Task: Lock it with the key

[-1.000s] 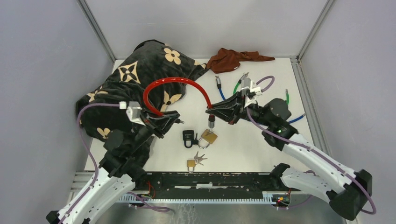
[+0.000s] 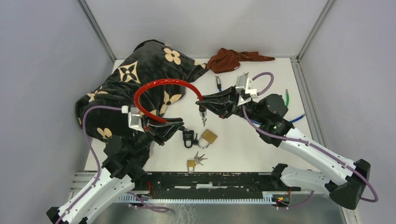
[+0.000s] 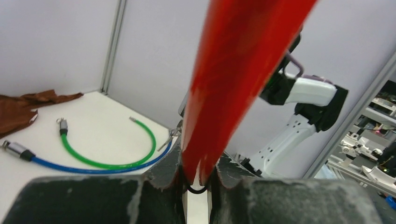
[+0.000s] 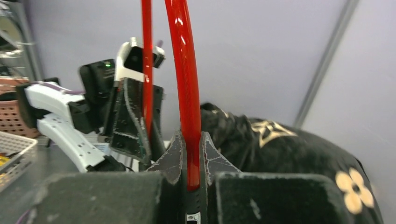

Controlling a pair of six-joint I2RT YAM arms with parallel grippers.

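A red cable lock arches between my two grippers. My left gripper is shut on the cable near one end, whose small metal tip sticks out past the fingers. My right gripper is shut on the cable's other end, just above its metal lock body. Keys dangle below that body; part of them shows in the left wrist view as silver keys. In the right wrist view the cable stands upright between the fingers. The two ends are apart.
Below the grippers lie a black padlock, a larger brass padlock, loose keys and a small brass padlock. A dark patterned blanket covers the left side; a brown cloth and blue and green cables lie farther off.
The right gripper has moved left. Compared with about a second ago, the right one sits farther left and the left one slightly right, so the cable's ends are closer together.
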